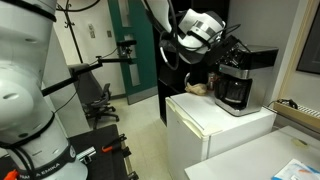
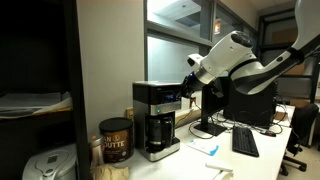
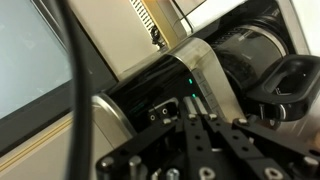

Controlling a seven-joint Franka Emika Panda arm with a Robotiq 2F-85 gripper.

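A black and silver coffee maker [image 1: 262,62] stands on the white cabinet, its glass carafe [image 2: 160,131] in the lower bay. My gripper [image 2: 187,87] is at the upper front of the machine, beside its control panel. In the wrist view the shut gripper points at the glossy black front panel [image 3: 206,72], where small green lights glow. Nothing shows between the fingers. Whether the fingertips touch the panel, I cannot tell. The carafe's black handle [image 3: 287,88] sticks out to the right of the gripper.
A dark canister with a black lid [image 2: 116,138] stands beside the coffee maker, with a silver lidded appliance [image 2: 45,165] farther left. A monitor and a keyboard [image 2: 243,141] lie on the desk side. The white cabinet top [image 1: 205,112] is mostly clear in front.
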